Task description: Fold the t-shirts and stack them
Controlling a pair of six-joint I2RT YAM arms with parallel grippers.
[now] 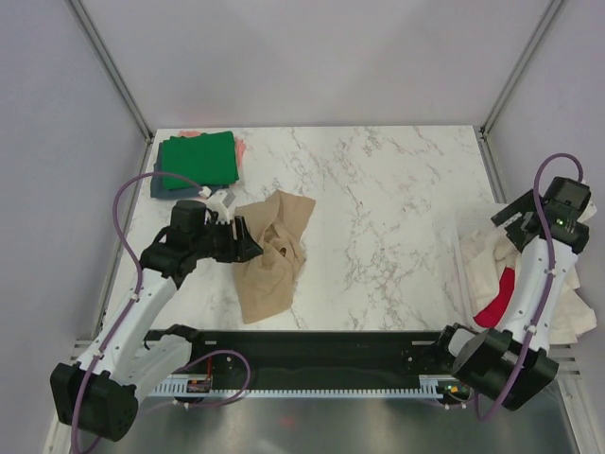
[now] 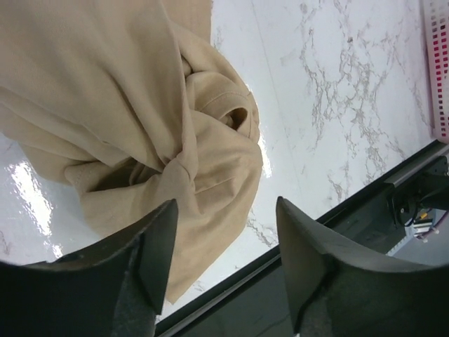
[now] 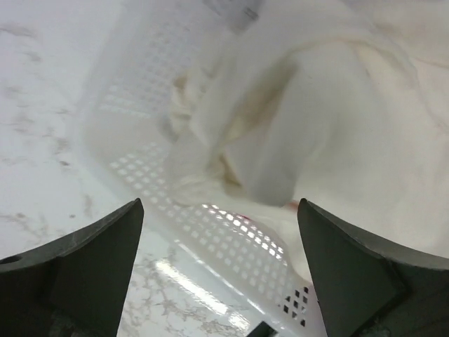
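Note:
A crumpled tan shirt [image 1: 269,274] lies on the left half of the table. Over its left side hangs my left gripper, its fingers apart and no cloth between them. At the back left is a folded stack with a green shirt [image 1: 199,159] on top, dark blue-grey and pink cloth showing beneath. On the right, cream cloth [image 1: 484,269] lies loosely in a white perforated basket [image 3: 210,249] and spreads over its right side. Red cloth [image 1: 497,299] shows partly under it. My right gripper [image 1: 509,221] is open above the basket, the cream cloth loose below.
The middle of the marble table [image 1: 378,218] is bare. The basket's near wall [image 1: 460,274] stands along the table's right side. A dark gap [image 1: 312,352] runs along the front edge.

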